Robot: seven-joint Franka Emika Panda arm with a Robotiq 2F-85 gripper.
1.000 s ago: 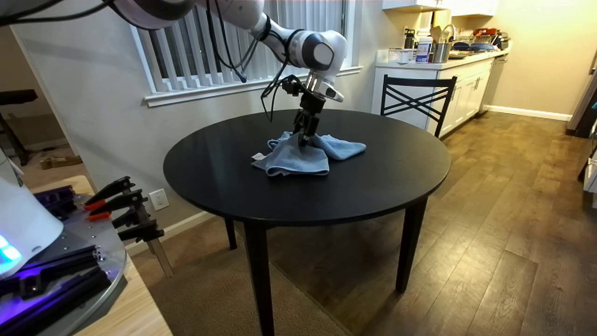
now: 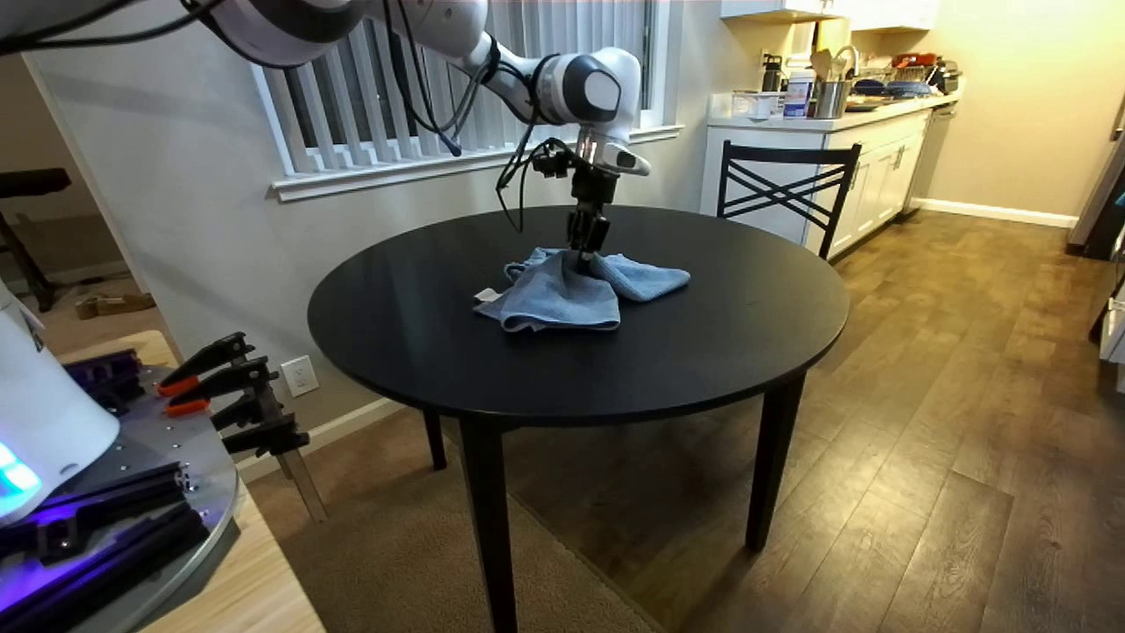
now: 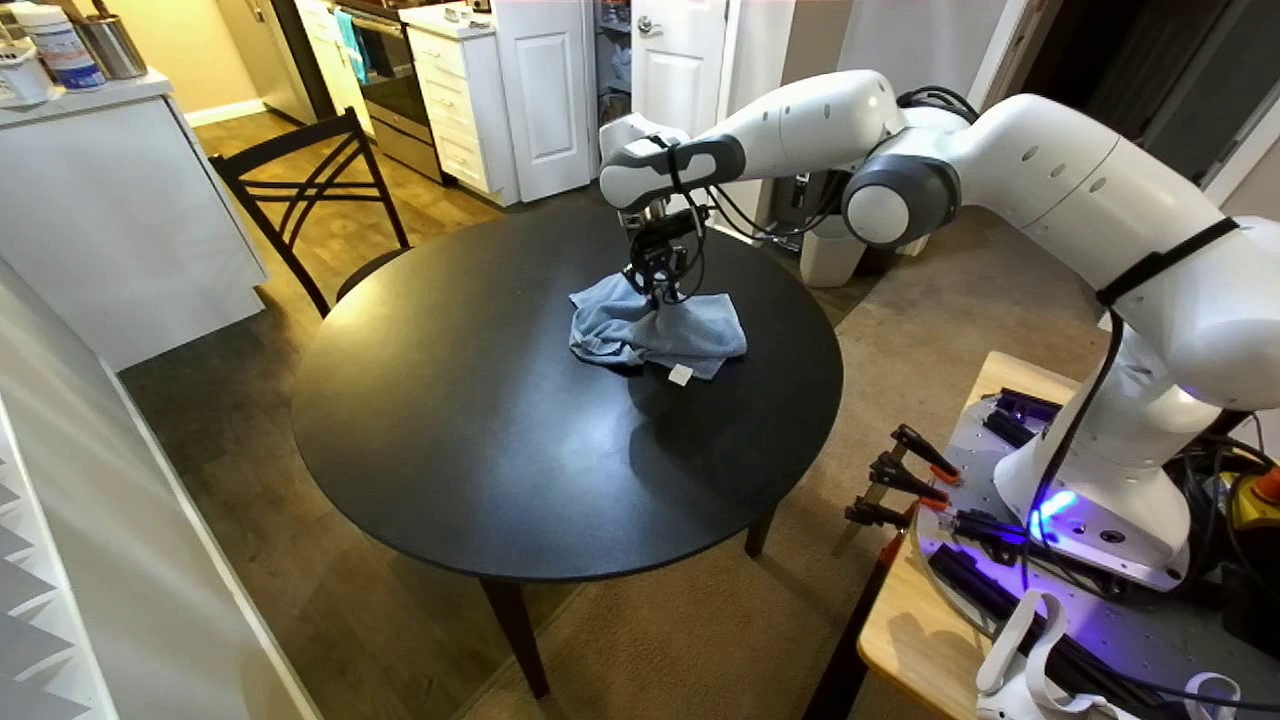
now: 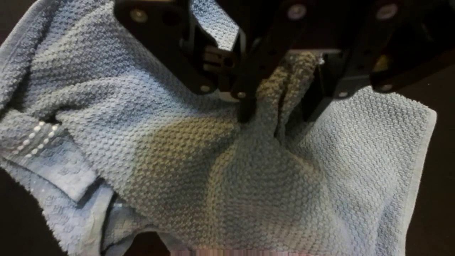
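A light blue textured towel (image 2: 569,301) lies crumpled on the round black table (image 2: 728,338), a white tag at one edge. In the wrist view my gripper points down into the towel (image 4: 170,170), its fingers (image 4: 246,110) standing apart. A raised fold of the cloth rises between them, with a dark gap beside the right finger. From the second exterior view, the gripper (image 3: 657,294) is over the middle of the towel (image 3: 708,330); its tips are hard to make out there.
Bare tabletop surrounds the towel on every side. A black chair (image 3: 318,198) stands by the table's far edge, near the kitchen counter. Clamps (image 2: 227,385) are fixed at the robot's own wooden stand. A window with blinds is behind the arm.
My gripper has turned from a slant to nearly upright, its wrist shifting slightly left in the first exterior view. The towel looks almost the same.
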